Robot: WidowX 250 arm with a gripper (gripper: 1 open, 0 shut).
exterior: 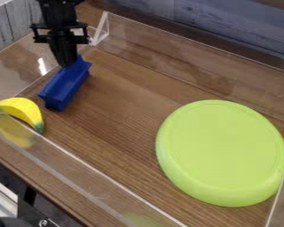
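Note:
A blue rectangular block (64, 87) lies lengthwise on the wooden table near the left side. My black gripper (64, 58) hangs at its far end, fingertips low at or just above the block, looking shut; whether it touches the block I cannot tell. A yellow, banana-like object (20, 110) lies just in front and left of the block.
A large green round plate (222, 152) fills the right front of the table (138, 89). Clear walls edge the work area. The middle of the table is bare.

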